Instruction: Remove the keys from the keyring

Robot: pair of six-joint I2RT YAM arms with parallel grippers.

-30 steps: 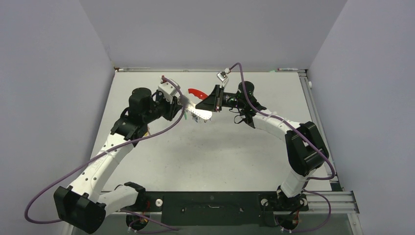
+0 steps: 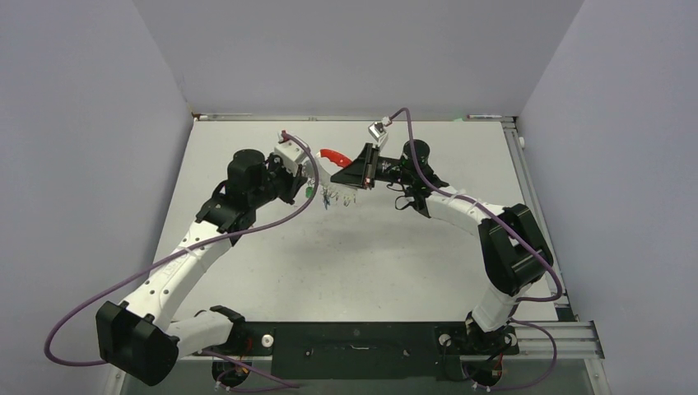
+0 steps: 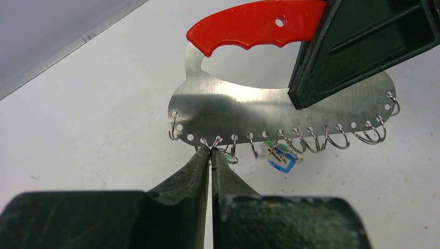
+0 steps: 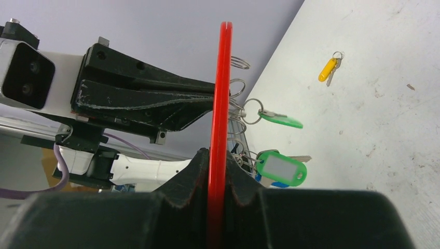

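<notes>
A steel keyring plate [image 3: 244, 104] with a red handle [image 3: 244, 23] is held upright in the air by my right gripper [image 2: 337, 179], shut on it. Wire rings line its lower edge. Keys with green tags [image 4: 283, 168] and a blue tag [image 3: 280, 166] hang from some. My left gripper is shut, its fingertips at a ring near the plate's left part; whether any wire lies between them I cannot tell.
A key with a yellow tag [image 4: 328, 67] lies loose on the white table [image 2: 346, 263]. The table's front is clear. Grey walls enclose the sides and back.
My left arm has shifted slightly to the right along the plate. The plate and my right gripper have moved slightly, staying together.
</notes>
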